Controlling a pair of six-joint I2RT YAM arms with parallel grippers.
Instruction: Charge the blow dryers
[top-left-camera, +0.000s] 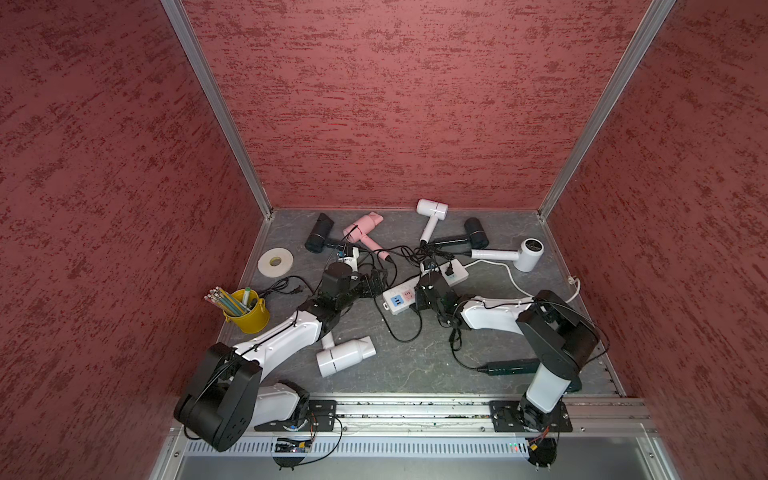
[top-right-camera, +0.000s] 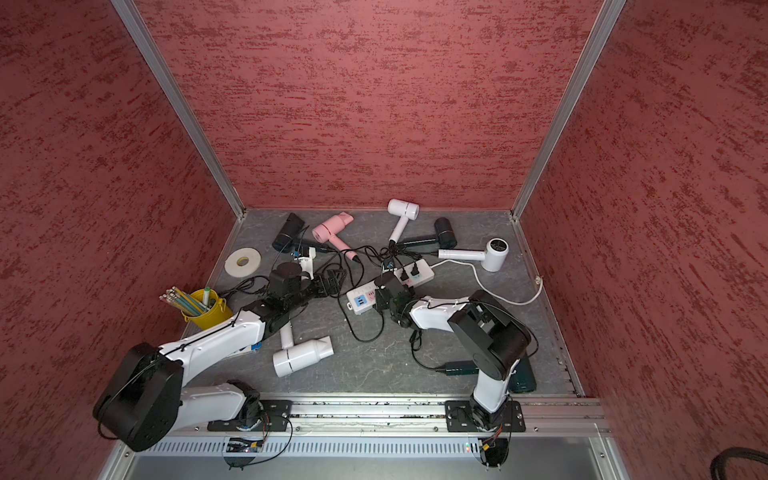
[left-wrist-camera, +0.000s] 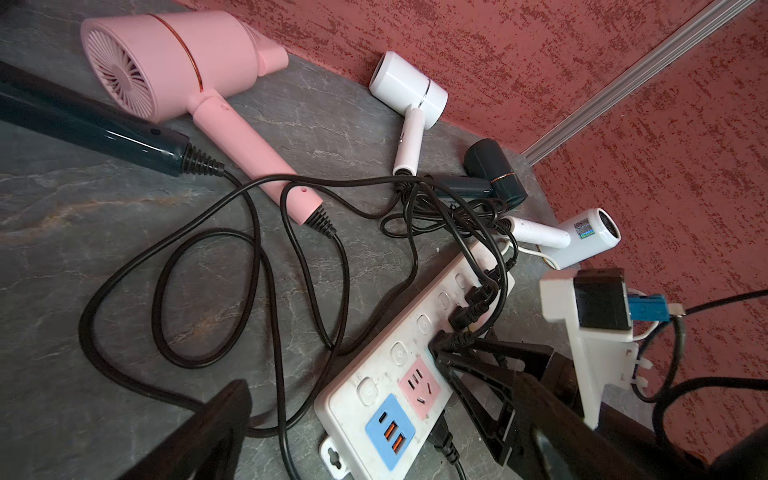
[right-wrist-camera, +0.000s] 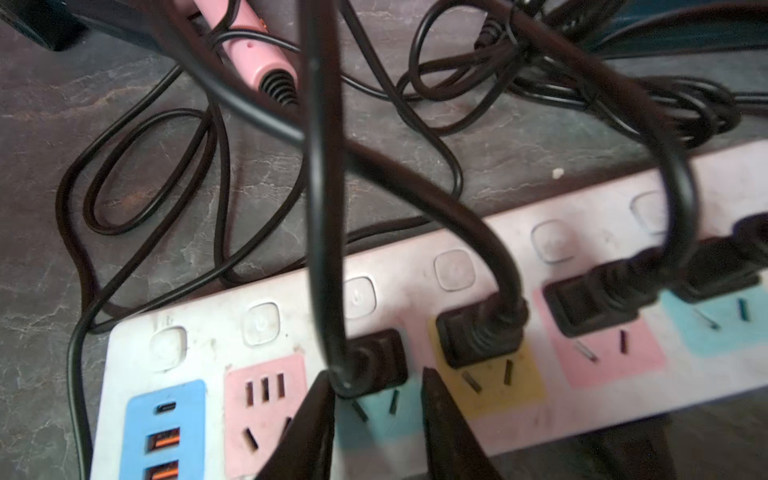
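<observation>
The white power strip (right-wrist-camera: 720, 376) carries several black plugs (right-wrist-camera: 480, 336) in its coloured sockets, with cords arching over it. My right gripper is over the strip, fingers apart at the lower edge of a black plug (right-wrist-camera: 380, 360) in the blue socket beside the pink one; whether they touch it is unclear. My left gripper (top-left-camera: 376, 281) stands open just left of the strip, above loose cords, with nothing seen between its fingers. Around them lie a pink dryer (left-wrist-camera: 160, 64), white dryers (top-left-camera: 432, 209) (top-left-camera: 344, 356) and dark dryers (top-left-camera: 318, 232) (top-left-camera: 476, 233).
A yellow bucket of pens (top-left-camera: 248, 316) and a tape roll (top-left-camera: 275, 262) are at the left. A dark dryer (top-left-camera: 512, 367) lies at the front right. Bare table shows at the front middle. Tangled cords cover much of the area behind the strip.
</observation>
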